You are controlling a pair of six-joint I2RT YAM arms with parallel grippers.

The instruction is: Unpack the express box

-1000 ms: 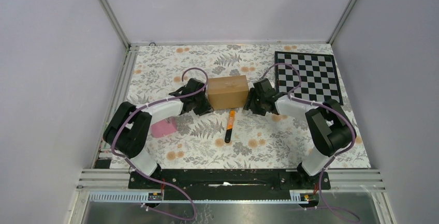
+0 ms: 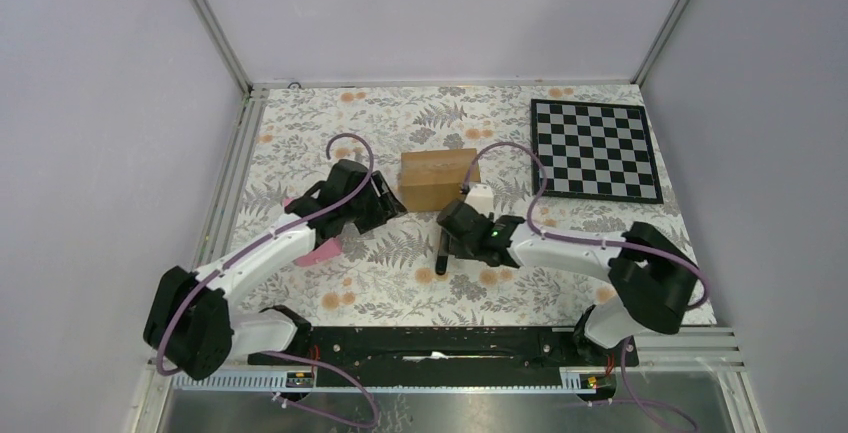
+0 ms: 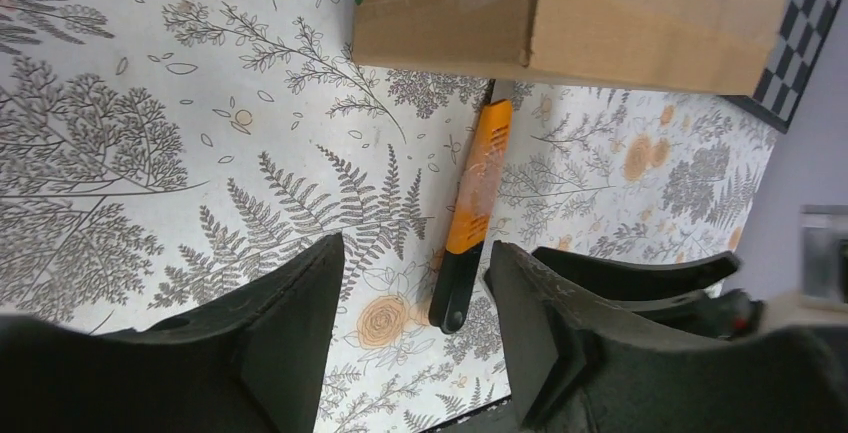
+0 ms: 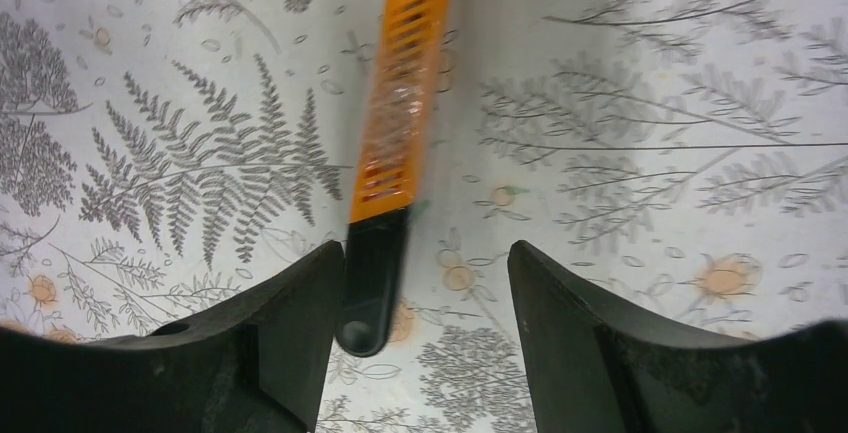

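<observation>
The brown cardboard box (image 2: 430,188) stands on the patterned cloth near the middle, its near side facing me. An orange and black utility knife (image 4: 400,103) lies flat on the cloth just in front of it. My right gripper is part open over the knife's black end (image 4: 368,283), with nothing held. From above, the right arm covers most of the knife. My left gripper, also part open and empty, hangs left of the box, apart from it.
A checkered board (image 2: 596,151) lies at the back right. Something pink (image 2: 318,252) lies under the left arm. The cloth behind the box is clear.
My right gripper has swung from the box's right side leftward and nearer, over the knife. The left gripper has drawn back left, away from the box. Box and knife appear still.
</observation>
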